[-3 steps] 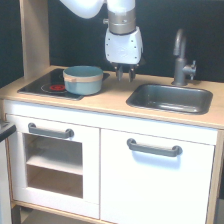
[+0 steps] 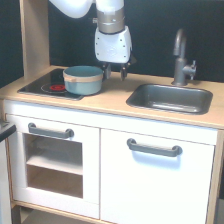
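A blue-grey pot with a brownish rim [image 2: 83, 80] stands upright on the dark stove top [image 2: 45, 85] at the counter's left. Just right of the pot, my gripper [image 2: 115, 71] points down above the wooden counter. Its two dark fingers look spread, and no object shows between them. The left fingertip is close to the pot's right side; whether it touches cannot be told at this size.
A sink [image 2: 172, 98] with a grey faucet [image 2: 181, 60] fills the counter's right side. Below are a shelf compartment [image 2: 55, 165] and a white cabinet door [image 2: 150, 185] with grey handles. Clear wood [image 2: 115, 95] lies between stove and sink.
My gripper has shifted left, toward the pot, and slightly up. The pot shows no clear movement.
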